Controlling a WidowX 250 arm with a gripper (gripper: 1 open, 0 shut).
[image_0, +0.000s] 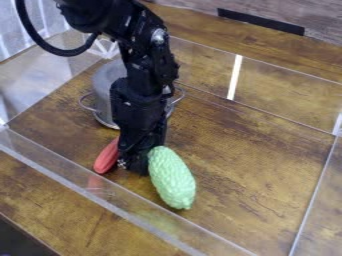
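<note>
My black gripper (139, 150) is low over the wooden floor of the tray, down between a red elongated object (106, 157) on its left and a light green textured object (171, 178) at its front right. Its fingers are dark and crowded against both objects, so whether it holds the red one cannot be told. The green object lies with its long side running from upper left to lower right.
A metal pot (107, 88) with side handles stands behind the arm at the upper left, partly hidden. Clear plastic walls (40, 158) border the area. The wooden surface to the right is free.
</note>
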